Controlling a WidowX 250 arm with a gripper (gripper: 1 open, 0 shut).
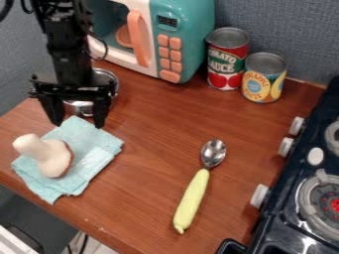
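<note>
My black gripper [75, 107] hangs at the left, low over a steel bowl [103, 82], its fingers spread apart in front of and beside the bowl, which it partly hides. A toy mushroom [47, 153] lies on a folded light blue cloth [91, 161] at the front left. A spoon with a pale yellow handle [192, 200] lies in the middle right of the wooden counter. Nothing is between the fingertips.
A teal toy microwave [177, 30] stands at the back, beside a red can [227, 60] and a yellow can [263, 77]. A black stove [303, 179] fills the right edge. The middle of the counter [157, 129] is clear.
</note>
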